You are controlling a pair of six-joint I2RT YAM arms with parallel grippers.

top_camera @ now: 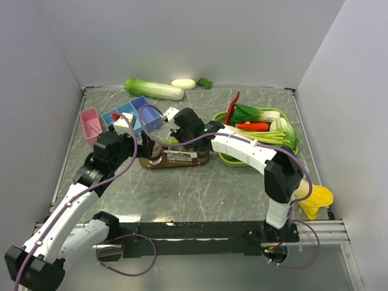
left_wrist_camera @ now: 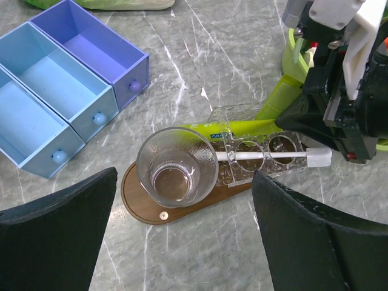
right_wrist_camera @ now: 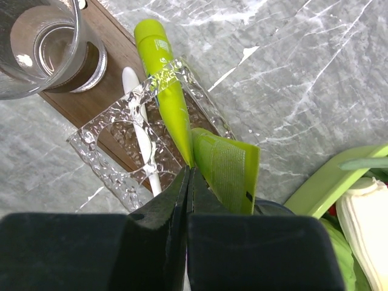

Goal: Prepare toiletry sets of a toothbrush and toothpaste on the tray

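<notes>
A wooden tray (left_wrist_camera: pixel 134 197) holds a clear cup (left_wrist_camera: pixel 177 163), a clear holder (right_wrist_camera: pixel 106 130) and a white toothbrush (left_wrist_camera: pixel 316 157). A lime toothpaste tube (right_wrist_camera: pixel 159 51) lies in the holder, a second green tube or packet (right_wrist_camera: pixel 225 170) beside it. My right gripper is shut at the crimped end of the first tube; whether it grips it is unclear. My left gripper is open above the cup, nothing between its fingers.
Blue drawer boxes (left_wrist_camera: pixel 63 79) and a pink box (top_camera: pixel 91 124) are at left. A green basket of vegetables (right_wrist_camera: pixel 321 176) stands right, a cabbage (top_camera: pixel 151 89) at the back, a yellow bag (top_camera: pixel 316 200) at front right. The front counter is otherwise clear.
</notes>
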